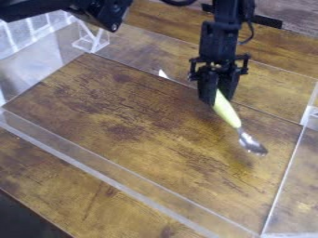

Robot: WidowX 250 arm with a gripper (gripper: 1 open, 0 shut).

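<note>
My black gripper [217, 88] reaches down from the top of the view, shut on a spoon [226, 111] with a pale yellow-green handle and a silver bowl. The handle runs from between the fingers toward the lower right, with the spoon's bowl [251, 143] over the wooden surface. The upper end of the handle is hidden by the gripper.
The wooden work surface [125, 139] is clear to the left and front. Clear plastic walls and strips [25, 93] border it at the left, back and right. A small white piece [163, 73] shows near the back.
</note>
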